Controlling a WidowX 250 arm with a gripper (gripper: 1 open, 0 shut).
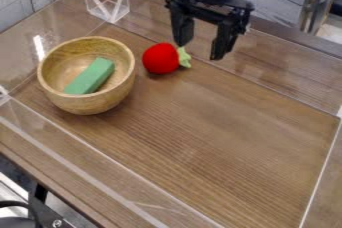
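My black gripper (210, 30) hangs at the top centre, above the table and behind a red round object (160, 59) with a small pale green part at its right. The gripper is open. A wooden bowl (115, 97) stands at the left, holding a green block (87, 78).
The wooden table (227, 152) is clear across the middle, right and front. A clear plastic object (110, 2) is at the upper left. A dark object (14, 217) shows at the bottom left corner.
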